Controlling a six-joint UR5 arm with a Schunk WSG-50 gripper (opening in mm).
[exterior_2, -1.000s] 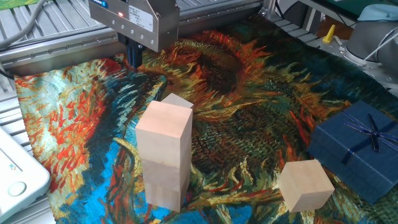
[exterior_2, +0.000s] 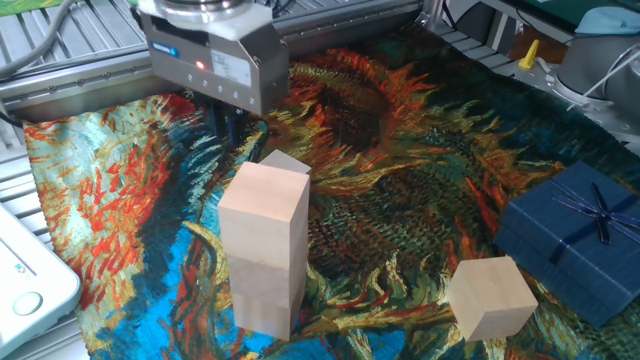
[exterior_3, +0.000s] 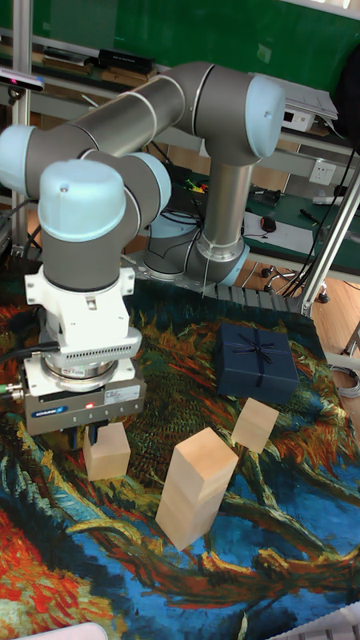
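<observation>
My gripper is near the back left in exterior view 2, its dark fingers pointing down. In exterior view 3 the gripper shows a small gap between its fingers, with nothing seen held there. A pale wooden block lies close beside the fingers in that view; only a corner of this block peeks out behind the tower in exterior view 2. The upright tower of stacked wooden blocks stands nearer that camera. Apart from it, a single wooden block rests on the cloth to the right.
A dark blue gift box with a ribbon occupies the right side. The painted cloth has a single wooden block on it between the box and the tower. A metal rail runs along the back edge, and a white device sits at the left.
The gripper came lower and closer to the tower, its body turning a little. The blocks and the box have stayed put.
</observation>
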